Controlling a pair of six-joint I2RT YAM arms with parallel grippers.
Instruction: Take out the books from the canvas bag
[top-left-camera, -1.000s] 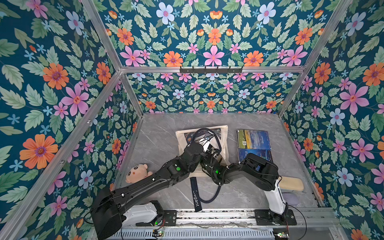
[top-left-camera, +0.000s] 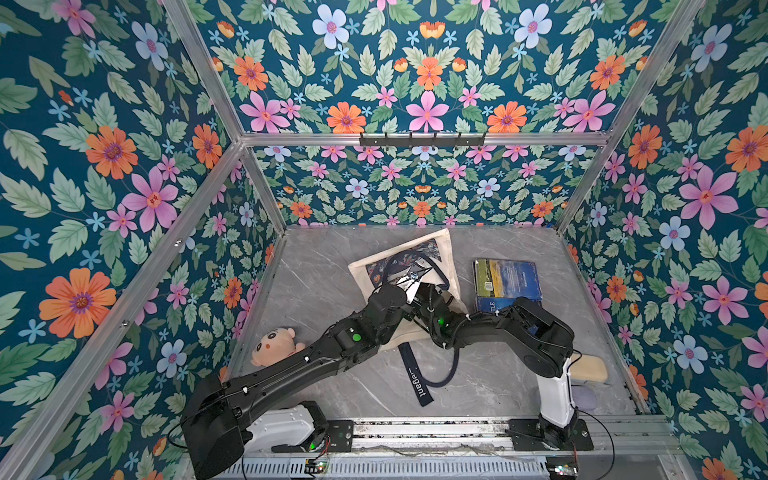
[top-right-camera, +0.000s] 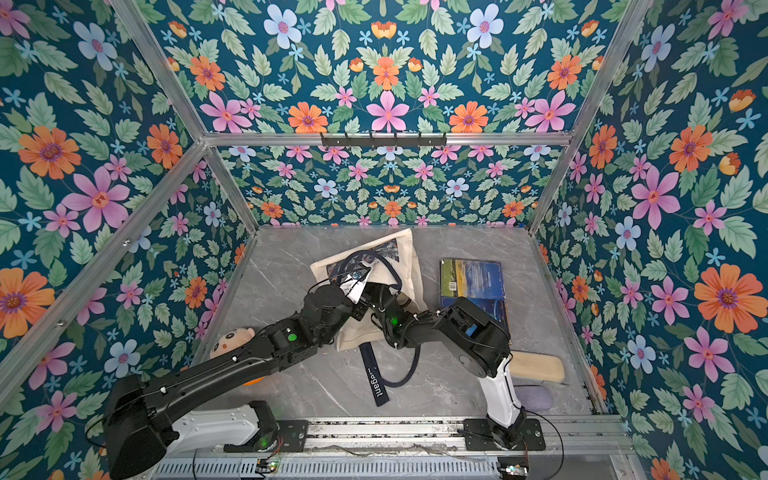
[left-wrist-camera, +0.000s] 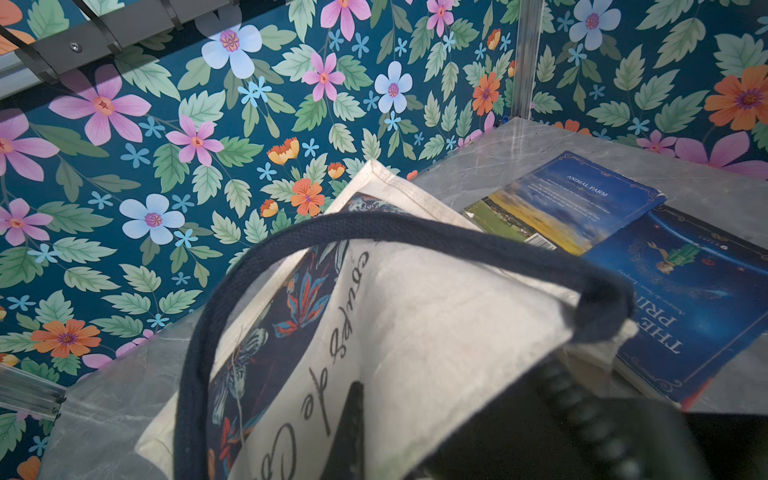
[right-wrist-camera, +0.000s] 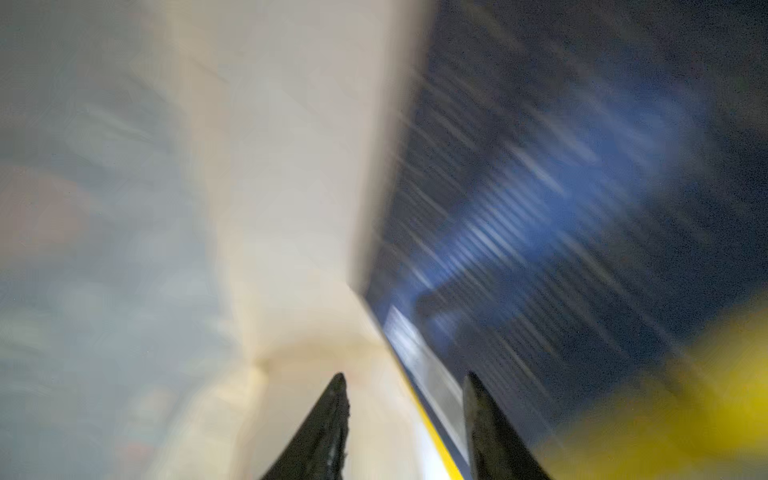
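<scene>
The cream canvas bag lies at the table's middle, its dark strap arching across its open top. My left gripper is at the bag's upper flap; one of its fingers shows in the left wrist view, the other is hidden behind white fabric. My right gripper is inside the bag, beside a blurred dark blue and yellow book; blur hides exactly what sits between its fingers. Two blue books, Animal Farm and The Prince, lie on the table right of the bag.
A plush toy lies front left. A beige block and a grey object lie front right. The back corners of the table are clear.
My right gripper and arm have moved toward the back. The bag has shifted back and tilted, with its hanging strap moving along. My left arm looks unchanged.
</scene>
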